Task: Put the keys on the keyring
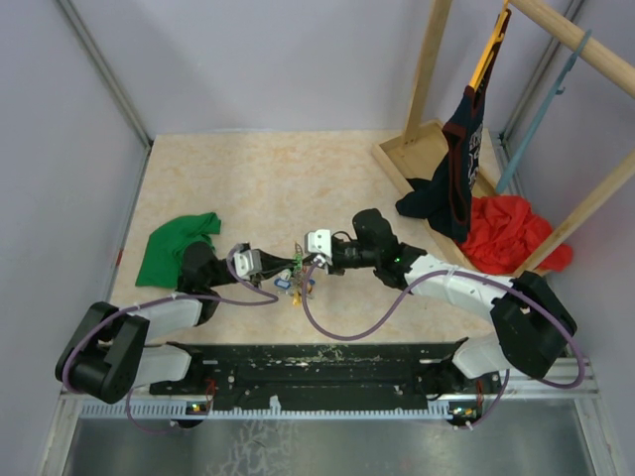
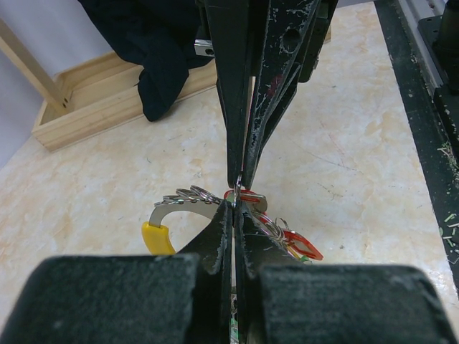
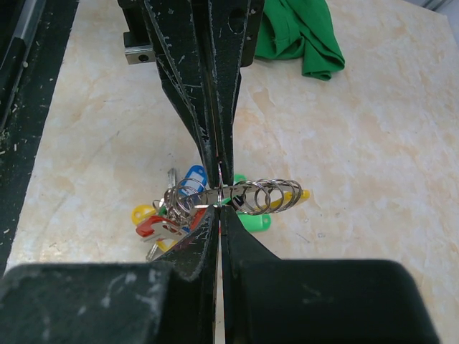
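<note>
My left gripper and right gripper meet tip to tip over the middle of the table, both shut on a thin metal piece of the key cluster. A keyring bar with several coiled rings (image 3: 265, 197) runs crosswise at the fingertips. Keys with coloured heads hang beneath: red (image 3: 159, 228), blue (image 3: 195, 177), green (image 3: 254, 221), yellow (image 2: 157, 238). Which exact piece sits between each pair of fingers is too small to tell.
A green cloth (image 1: 164, 253) lies at the left. At the right stands a wooden rack (image 1: 397, 159) with dark hanging fabric (image 1: 456, 159) and a red cloth (image 1: 506, 233). The back middle of the table (image 1: 268, 174) is clear.
</note>
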